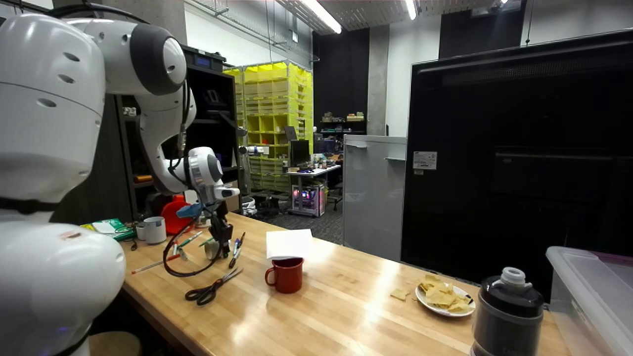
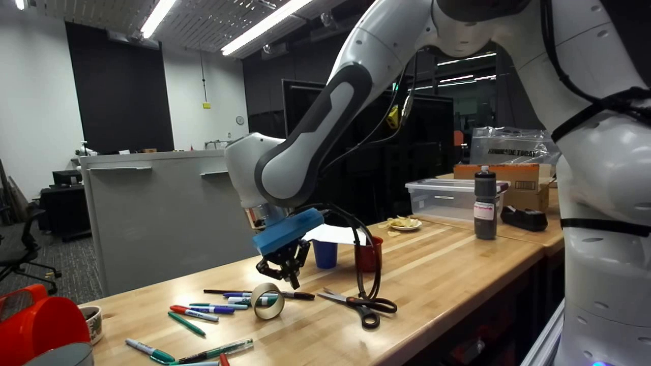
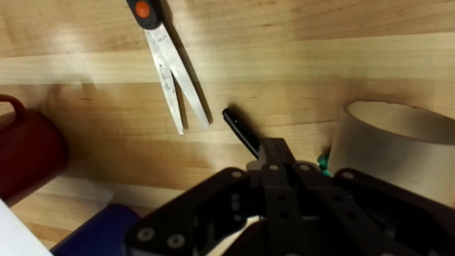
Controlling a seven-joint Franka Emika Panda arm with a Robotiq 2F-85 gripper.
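My gripper is shut, and nothing shows between its fingers. In exterior view 2 its tip hangs above the table beside a tan cardboard ring (image 2: 267,301) lying on its side among the pens. A black marker (image 3: 241,132) lies beneath the fingertips in the wrist view, partly hidden by them. Left of it are the scissors (image 3: 175,70), their blades slightly apart. Farther left is a red mug (image 3: 27,153), with a blue cup (image 3: 100,232) near the bottom edge. Exterior view 2 shows several markers, among them a blue one (image 2: 213,309) and a green one (image 2: 186,324).
White paper (image 1: 289,244) lies behind the red mug. A plate of chips (image 1: 445,294) and a dark bottle (image 1: 509,314) stand at the right, near a clear bin (image 1: 593,296). The table's middle is occupied by a red mug, a blue cup and white paper. A red container (image 2: 42,326) is beyond the markers.
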